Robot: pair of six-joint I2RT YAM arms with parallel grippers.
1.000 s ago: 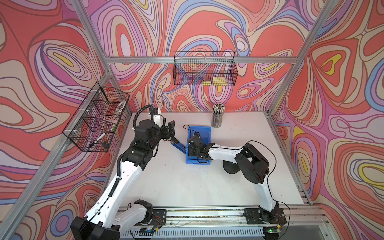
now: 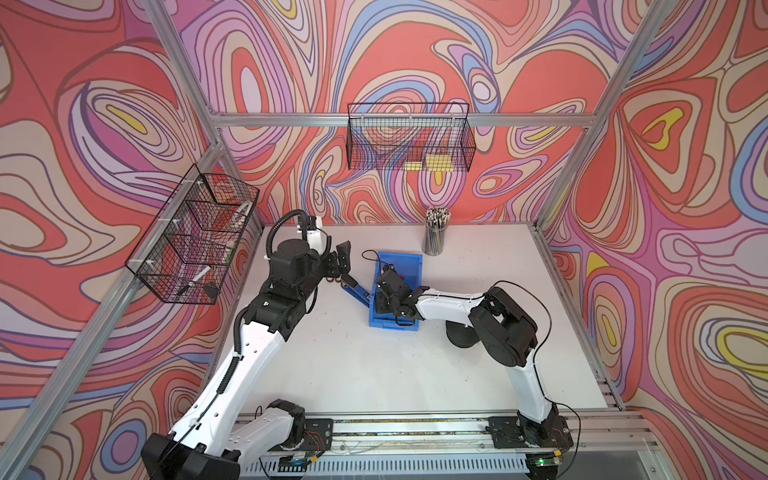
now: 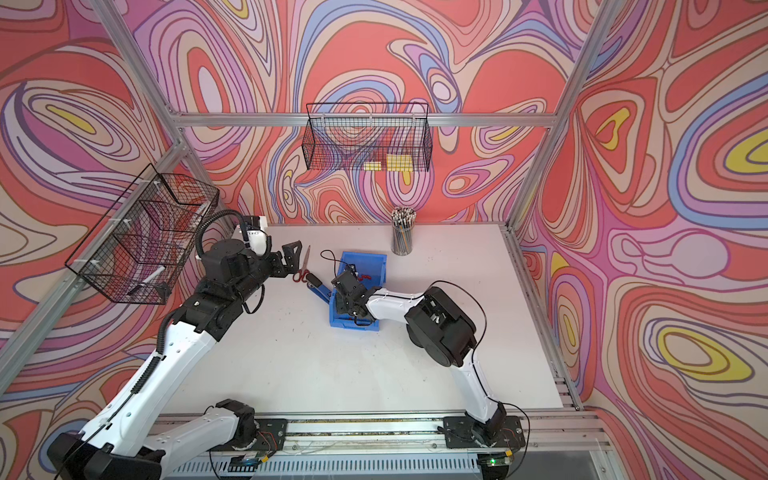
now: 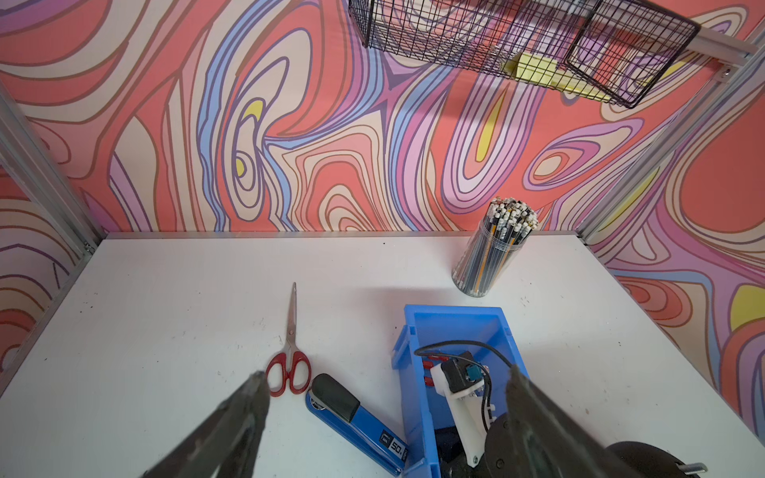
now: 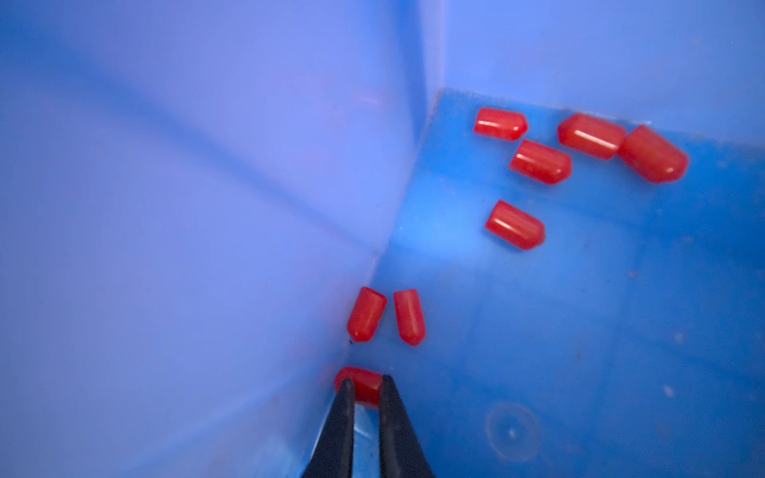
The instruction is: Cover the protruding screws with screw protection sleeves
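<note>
Inside the blue bin (image 4: pixel 414 390), several red sleeves lie on the floor, among them a single sleeve (image 5: pixel 514 225) out in the open. Close to the bin's side wall, my right gripper has its fingers part open. One red sleeve (image 5: pixel 368 388) shows right at its fingertips, partly covered by them; whether it is gripped cannot be told. Two more sleeves lie just beyond it, the nearer to the wall being a red sleeve (image 5: pixel 367 314). High over the table's left side, my left gripper is open and empty. No protruding screws can be made out.
A blue stapler (image 4: pixel 358 426) lies against the bin's left side, with red-handled scissors (image 4: pixel 291 350) beyond it. Behind the bin stands a cup of pencils (image 4: pixel 490 255). A dark round object (image 2: pixel 462 334) sits under the right arm. The table's front is clear.
The blue bin has shifted slightly to the left, and the right gripper's end has moved a little with it. The left arm has stayed almost still.
</note>
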